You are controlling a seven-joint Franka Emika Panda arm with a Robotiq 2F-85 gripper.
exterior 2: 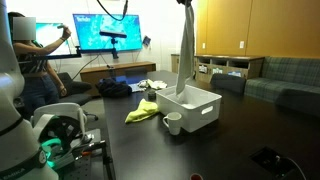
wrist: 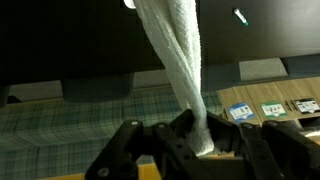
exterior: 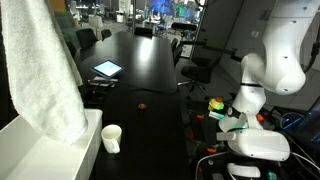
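Note:
A long white cloth (exterior 2: 187,50) hangs from my gripper (exterior 2: 187,6) at the top of exterior view 2. In the wrist view the gripper is shut on the cloth (wrist: 180,45), which trails away from the fingers. Exterior view 1 shows the cloth (exterior: 42,65) at the left, its lower end overlapping the open white box (exterior: 87,142); the gripper is out of frame there. From the other side, the cloth's bottom reaches the box (exterior 2: 208,112) opening; whether it touches the inside cannot be told.
Beside the box stands a white mug (exterior: 111,138). A yellow cloth (exterior 2: 143,110) lies farther along the table. A small reddish object (exterior: 142,106) sits on the dark tabletop, with bare surface around it. Chairs and a sofa (exterior 2: 285,85) stand beyond.

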